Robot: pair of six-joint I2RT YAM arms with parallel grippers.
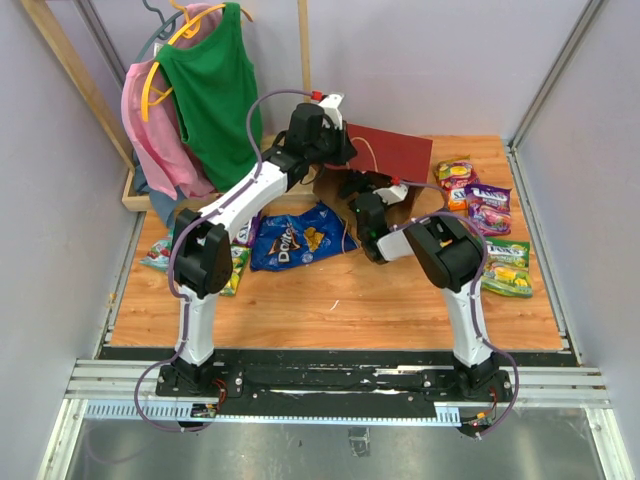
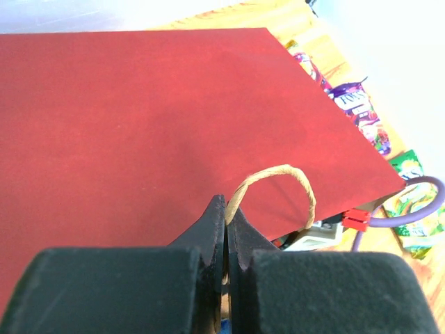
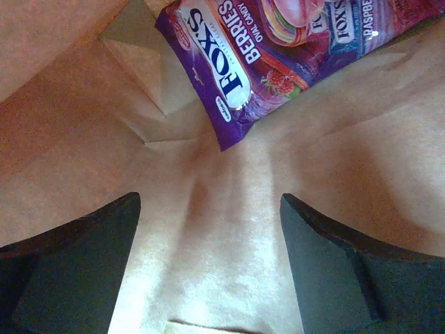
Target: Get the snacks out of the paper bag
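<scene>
The paper bag [image 1: 395, 150] lies on its side, its red face up and its brown mouth toward the front of the table. My left gripper is shut on the bag's twisted cord handle [image 2: 278, 169] above the mouth. Inside the bag, my right gripper stands open with nothing between its fingers. Beyond its fingertips, against the brown paper, rests a purple Fox's berries candy packet [image 3: 233, 80]. The top view hides this packet behind the bag and arm.
A blue Doritos bag [image 1: 290, 242] lies left of the paper bag, with green packets [image 1: 238, 268] beside it. Red-orange [image 1: 456, 180], purple [image 1: 489, 210] and green [image 1: 507, 265] packets line the right side. Clothes [image 1: 205, 90] hang at the back left. The front middle is clear.
</scene>
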